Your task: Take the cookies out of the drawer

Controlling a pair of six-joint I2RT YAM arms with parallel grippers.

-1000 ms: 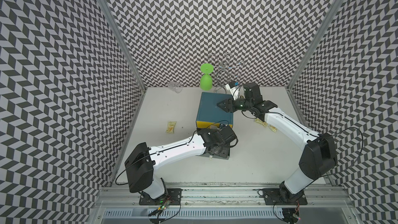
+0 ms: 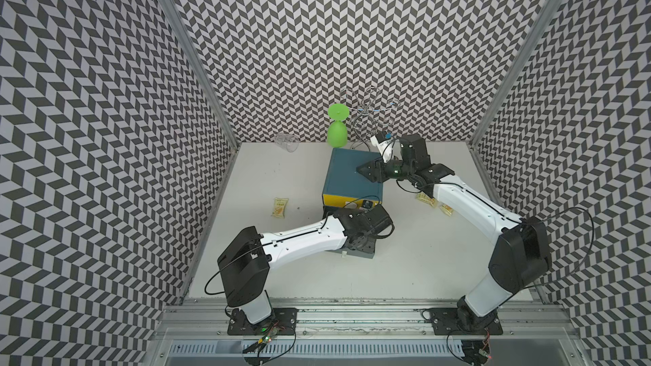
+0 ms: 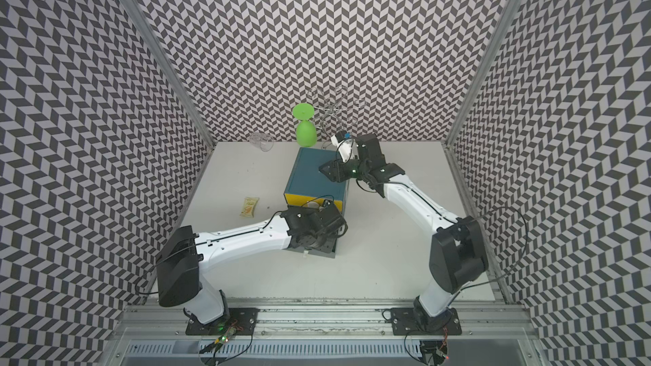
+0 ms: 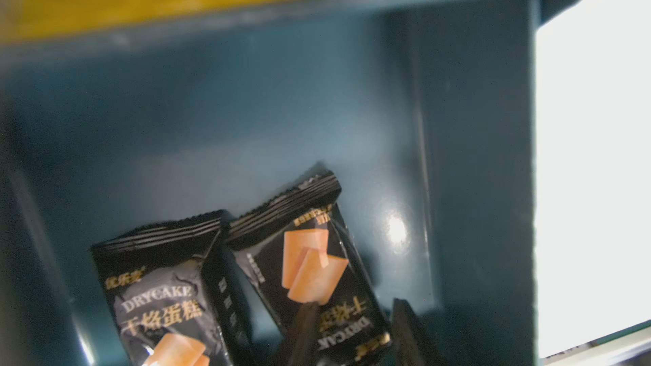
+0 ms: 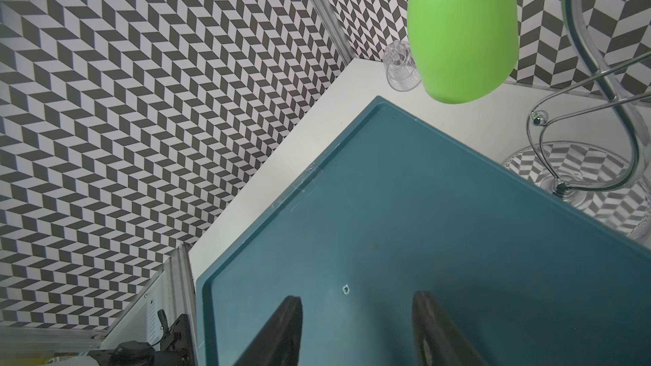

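Two black cookie packets lie in the open teal drawer in the left wrist view: one at the left (image 4: 162,291), the other at the right (image 4: 308,264). My left gripper is part open, its blurred fingertips over the lower end of the right packet; whether they touch it I cannot tell. The drawer box (image 2: 346,173) has a teal top and a yellow band. My right gripper hovers over or rests on that top, fingers apart with nothing between them.
A green cup (image 5: 461,27) hangs on a wire rack behind the box, with a glass (image 2: 287,142) to the left. Pale packets lie at the left (image 2: 279,207) and right (image 2: 427,200). The table's front is clear.
The left arm has moved right and slightly up in the top left view. The box sits slightly further right and back. The right arm has shifted very little.
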